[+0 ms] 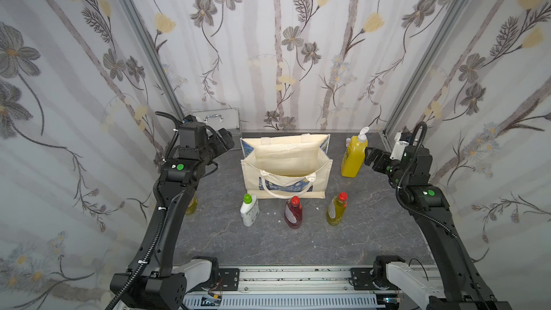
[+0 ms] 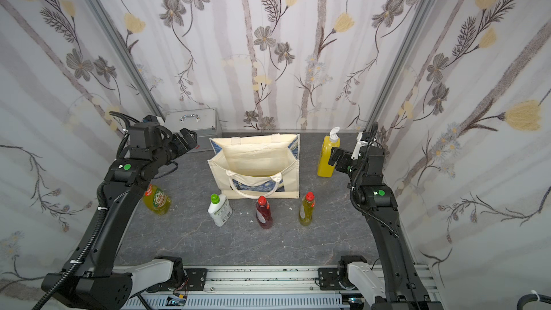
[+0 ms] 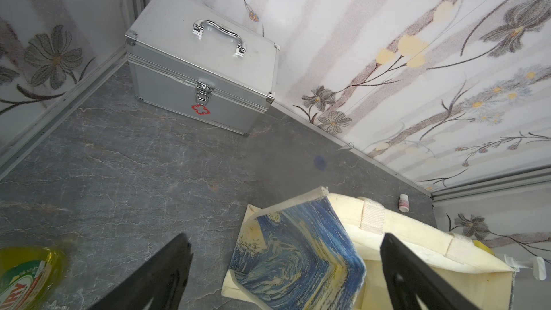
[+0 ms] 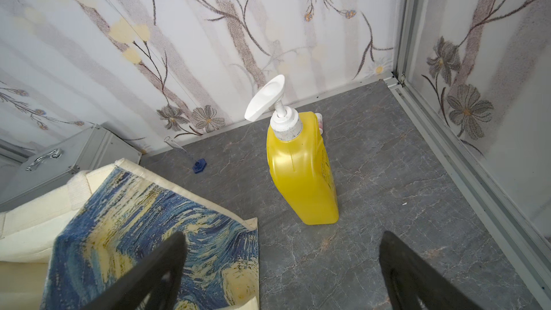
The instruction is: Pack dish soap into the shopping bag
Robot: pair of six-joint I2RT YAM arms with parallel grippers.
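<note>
An open cream tote bag (image 1: 287, 160) stands at the middle of the counter. Before it are a white green-capped bottle (image 1: 249, 212), a red bottle (image 1: 293, 213) and a yellow-green bottle (image 1: 336, 211); another bottle (image 2: 156, 199) stands beside the left arm. A yellow pump bottle (image 4: 301, 178) stands right of the bag. My left gripper hangs open and empty above the bag's left, near its edge. My right gripper is open and empty, raised beside the pump bottle.
A silver case (image 3: 195, 63) sits at the back left. Small items lie along the back wall. Bare grey counter (image 1: 287, 246) shows in front of the bottles and at the right.
</note>
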